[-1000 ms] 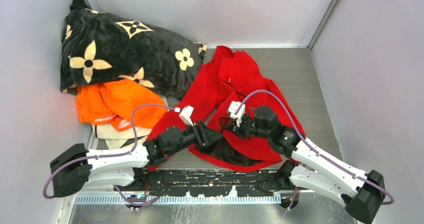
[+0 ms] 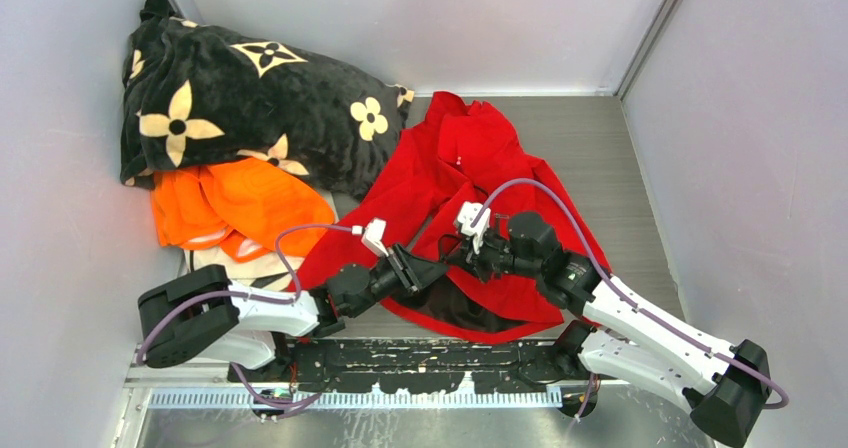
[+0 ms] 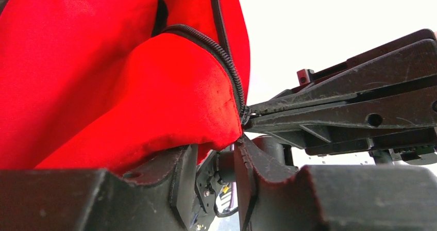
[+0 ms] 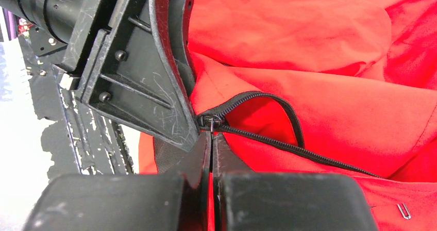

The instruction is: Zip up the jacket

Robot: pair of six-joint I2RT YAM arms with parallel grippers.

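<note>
The red jacket lies spread on the grey floor, its black zipper partly visible. In the right wrist view, the zipper slider sits at the tips of my right gripper, which is shut on it. My left gripper is just beside the right one at the jacket's lower middle. In the left wrist view its fingertips are slightly parted, directly under the red fabric at the zipper's lower end; whether they touch the fabric is unclear.
A dark patterned cushion and an orange garment with light cloth lie at the left. White walls surround the space. Bare floor shows at the back right.
My left arm has moved right and forward, bringing its gripper closer to the right gripper and zipper. The right arm and the jacket look unchanged.
</note>
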